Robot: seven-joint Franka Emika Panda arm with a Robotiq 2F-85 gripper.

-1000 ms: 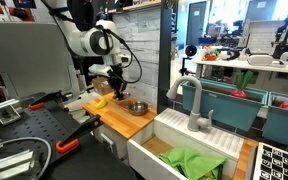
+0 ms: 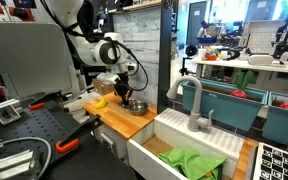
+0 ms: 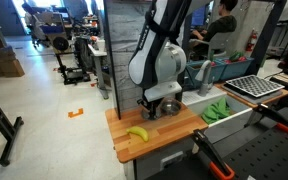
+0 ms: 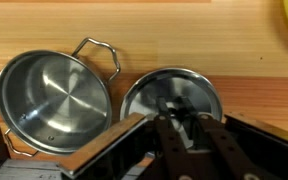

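A steel pot [image 4: 49, 97] with wire handles stands open and empty at the left of the wrist view. Beside it, a round metal lid [image 4: 149, 90] lies under my gripper, which is shut on it near its middle; the fingers hide the exact grip. Whether the lid is clear of the wood cannot be told. In the first exterior view, the pot [image 2: 137, 107] sits just right of and nearer than the gripper [image 2: 121, 91]. The second exterior view also has the pot [image 3: 174, 105] right beside the gripper.
A yellow banana-like item [image 3: 137, 132] rests on the wooden counter [image 3: 164, 143]. Further right are a grey faucet [image 2: 196, 95] and a white sink holding a green cloth [image 2: 191, 164]. A wall panel [image 2: 143, 55] rises behind the pot.
The arm has shifted to the right in the first exterior view, bringing the gripper closer to the pot. The pot and banana-like item look about where they were.
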